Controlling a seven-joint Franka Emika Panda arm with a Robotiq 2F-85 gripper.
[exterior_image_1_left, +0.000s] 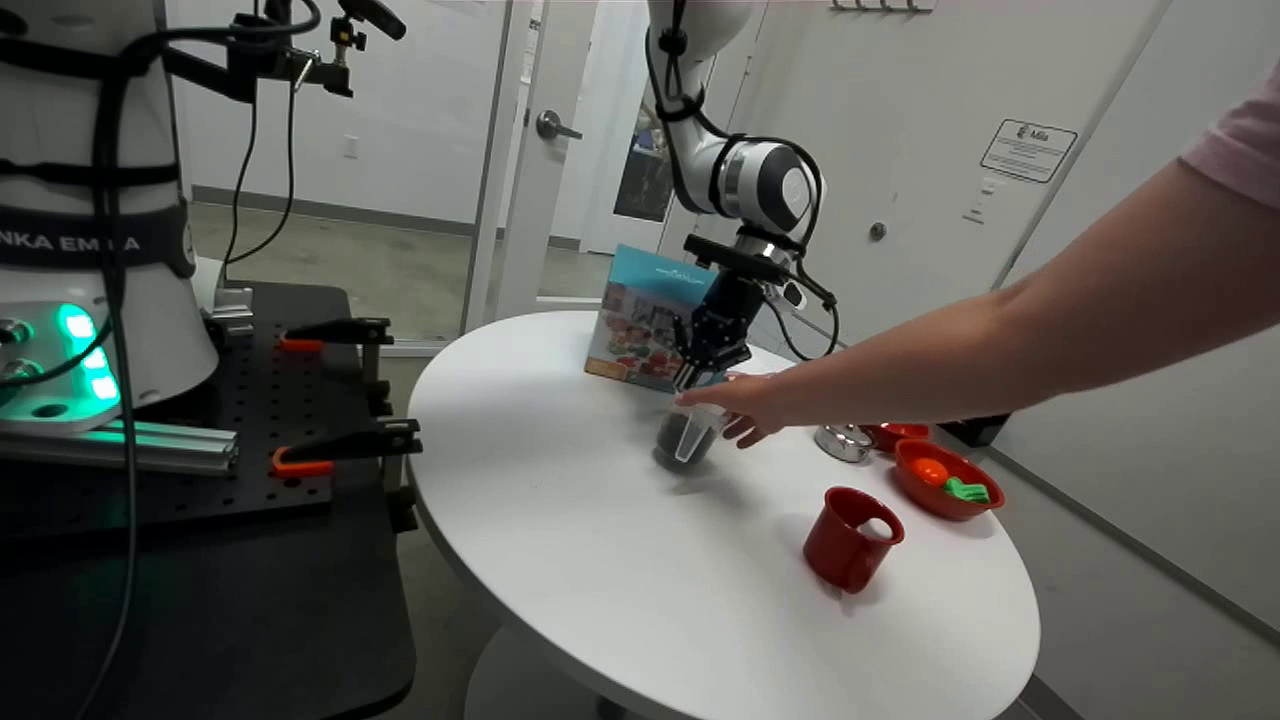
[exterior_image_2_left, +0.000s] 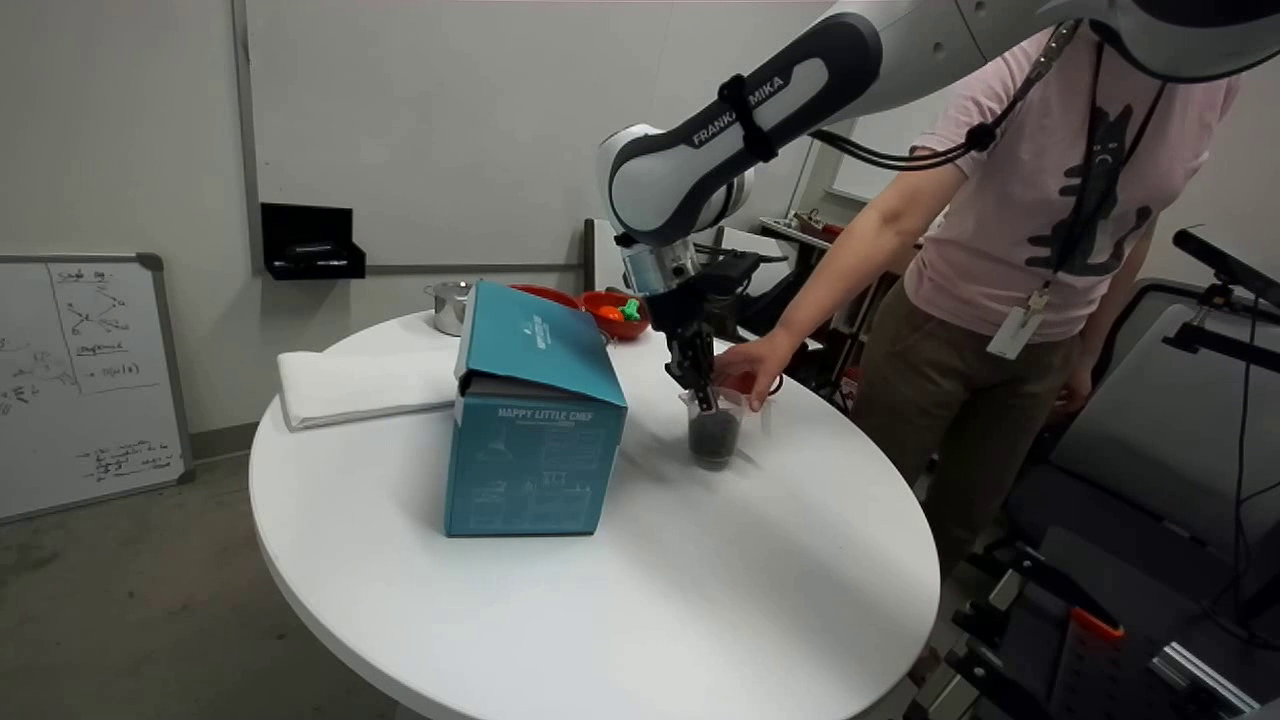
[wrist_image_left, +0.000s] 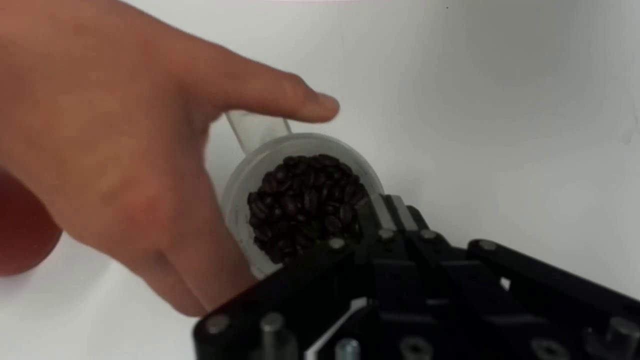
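A clear plastic cup (wrist_image_left: 252, 162) with a handle, part filled with dark coffee beans (wrist_image_left: 306, 207), stands upright on the white table; in exterior view 2 the cup (exterior_image_2_left: 714, 434) is right of the blue box. My gripper points down at the cup's rim, its fingers shut close together. Whether the thin rim lies between them I cannot tell. A person's hand (wrist_image_left: 132, 156) surrounds the cup's other side, thumb above the handle. From the side, my gripper (exterior_image_1_left: 686, 382) meets the cup's top edge beside that hand (exterior_image_1_left: 756, 406).
A red mug (exterior_image_1_left: 849, 540) with something white inside stands nearer the table's front. A red bowl (exterior_image_1_left: 942, 482), a metal pot (exterior_image_1_left: 845, 443) and a blue box (exterior_image_2_left: 536, 462) sit around the edge. A folded white cloth (exterior_image_2_left: 372, 386) lies behind the box. The front tabletop is otherwise clear.
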